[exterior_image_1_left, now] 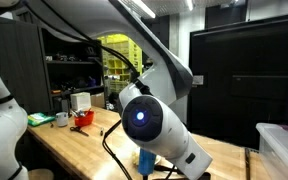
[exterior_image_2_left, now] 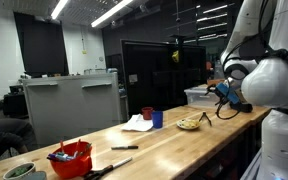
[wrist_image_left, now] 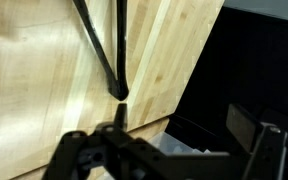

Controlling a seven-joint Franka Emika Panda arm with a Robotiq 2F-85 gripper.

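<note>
In the wrist view my gripper stands open, its dark fingers wide apart with nothing between them. A black two-pronged utensil [wrist_image_left: 119,75] lies on the wooden table, its joined end pointing toward the left finger. That finger's tip is just below the utensil's end in the image; whether they touch I cannot tell. The white arm [exterior_image_1_left: 164,125] fills the middle of exterior view 1 and hides most of the gripper. Far right in exterior view 2, the arm [exterior_image_2_left: 269,68] reaches over the table's end.
A yellowish plate [exterior_image_2_left: 191,124], a blue cup [exterior_image_2_left: 157,119], a red mug [exterior_image_2_left: 147,112] and a white cloth [exterior_image_2_left: 136,124] are on the table. A red container [exterior_image_2_left: 71,162] of tools stands at the near left. A clear bin [exterior_image_1_left: 282,145] is at right. Mid-table is largely bare.
</note>
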